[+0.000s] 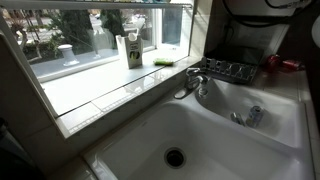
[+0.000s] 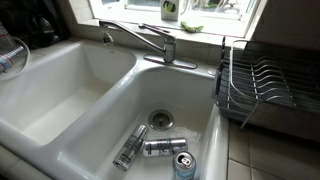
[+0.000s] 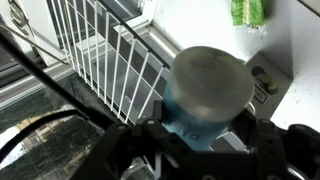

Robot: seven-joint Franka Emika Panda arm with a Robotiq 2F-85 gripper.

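Observation:
A rounded grey and light blue object (image 3: 207, 88), perhaps a can or cup, fills the middle of the wrist view. My gripper has its dark fingers around the lower part of it; whether they press on it does not show. Behind lies the wire dish rack (image 3: 105, 50). Several cans lie or stand in the sink basin in exterior view 2, among them an upright blue-topped can (image 2: 184, 165) and a lying silver can (image 2: 165, 147). I cannot make out the gripper in either exterior view.
A faucet (image 2: 165, 45) rises behind the double sink (image 2: 70, 130). The dish rack (image 2: 270, 85) stands on the right counter. A green item (image 1: 163, 62) and a carton (image 1: 131, 50) are on the windowsill. The left basin (image 1: 165, 135) is empty.

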